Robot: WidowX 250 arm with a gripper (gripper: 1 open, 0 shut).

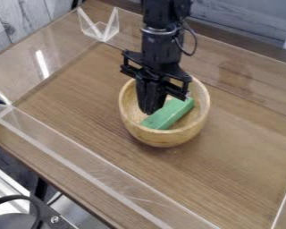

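Observation:
A round pale wooden bowl [164,136] sits near the middle of the table. Inside it, toward the right, lies a green block [170,112]. The black robot arm reaches down from the top, and its gripper [157,89] is over the bowl, above the left part of the block. Dark fingers and cables overlap there, so I cannot tell how the fingers stand or whether anything is between them.
The wooden table [74,152] is clear around the bowl. A clear plastic piece [99,27] stands at the back left. Transparent strips lie at the left edge, and a black cable curls at the lower left.

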